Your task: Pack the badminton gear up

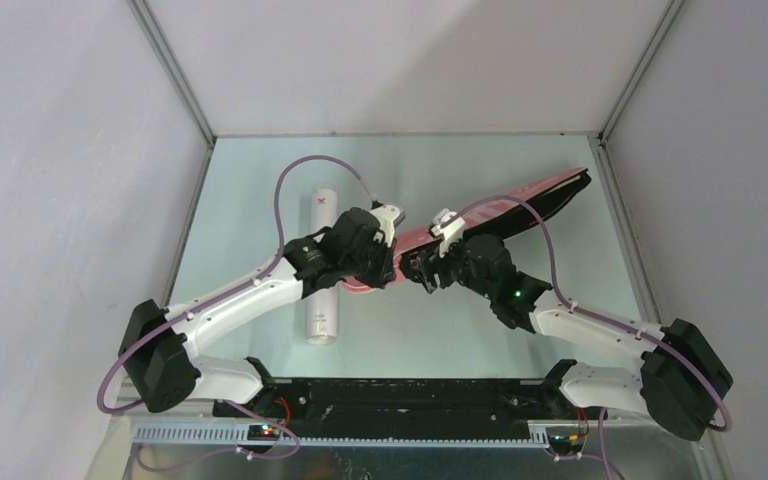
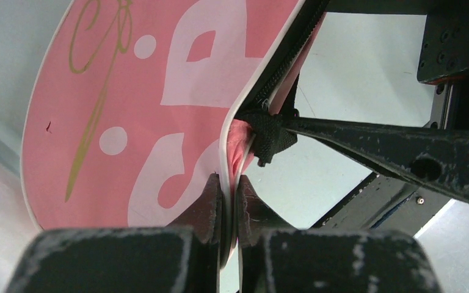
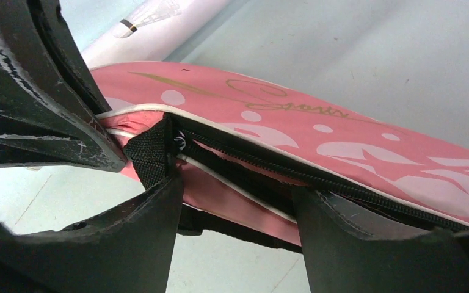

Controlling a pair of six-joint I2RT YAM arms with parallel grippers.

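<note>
The pink racket bag (image 1: 535, 195) lies diagonally across the table, its black zipper side open. My left gripper is shut on the bag's white-piped edge at the near-left end, as the left wrist view shows. In the right wrist view, my right gripper is part open over the zipper, its fingers either side of the bag's side near the black fabric tab (image 3: 146, 152) at the zipper's end. Whether it touches the bag is unclear. A white shuttlecock tube (image 1: 322, 320) lies lengthwise left of the bag, partly behind my left arm.
Walls enclose the table (image 1: 440, 340) on the back and both sides. Free table shows behind the bag and in front of it. My two grippers are very close together at the centre.
</note>
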